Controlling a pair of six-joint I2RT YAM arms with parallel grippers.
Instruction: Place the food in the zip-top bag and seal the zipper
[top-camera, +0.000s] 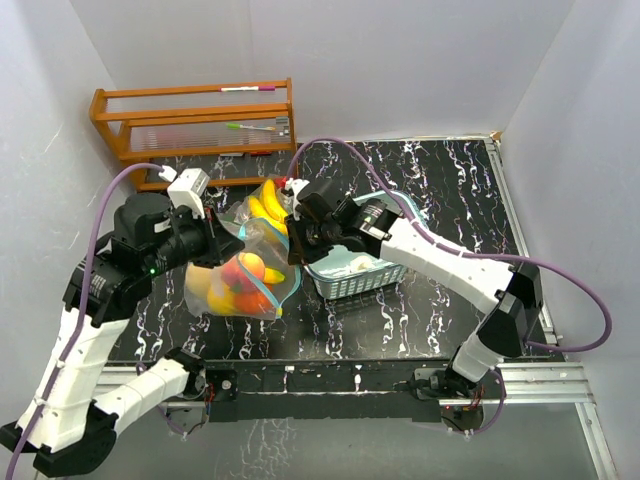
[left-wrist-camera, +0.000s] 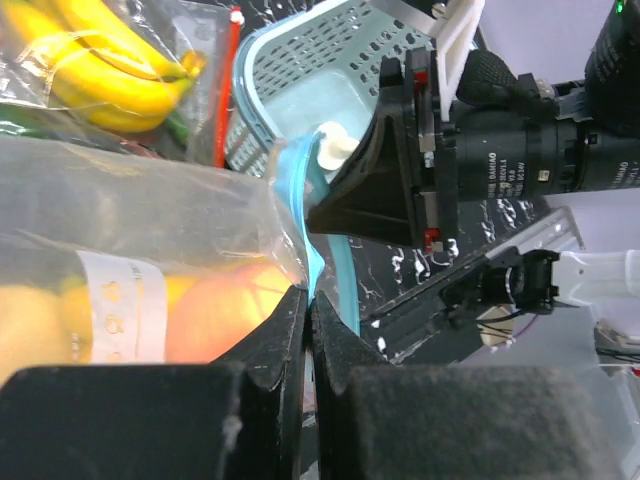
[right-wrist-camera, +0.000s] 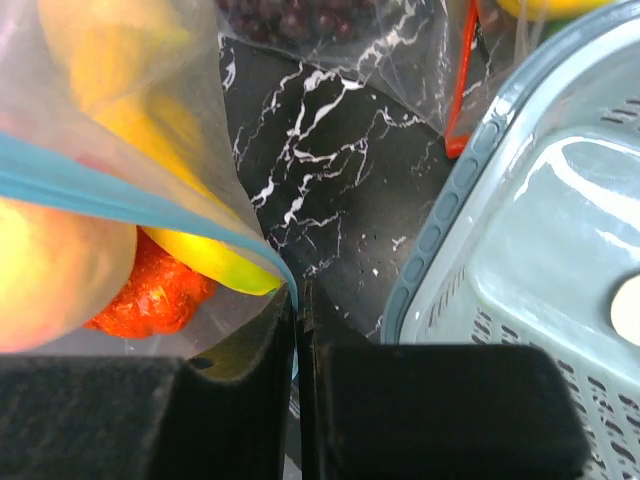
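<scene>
The clear zip bag (top-camera: 230, 295) holds a peach (right-wrist-camera: 55, 275), yellow fruit (right-wrist-camera: 220, 260) and a reddish item (right-wrist-camera: 150, 295). My left gripper is shut on the bag's blue zipper edge at the top. My right gripper is shut on the blue zipper strip (right-wrist-camera: 120, 200) at another spot, by the basket side. In the top view both grippers are over the bag, left and right of its opening.
A grey-blue basket (top-camera: 345, 285) stands right of the bag. Bags with bananas (left-wrist-camera: 100, 70) and grapes (right-wrist-camera: 300, 20) lie behind. A wooden rack (top-camera: 190, 130) is at the back left.
</scene>
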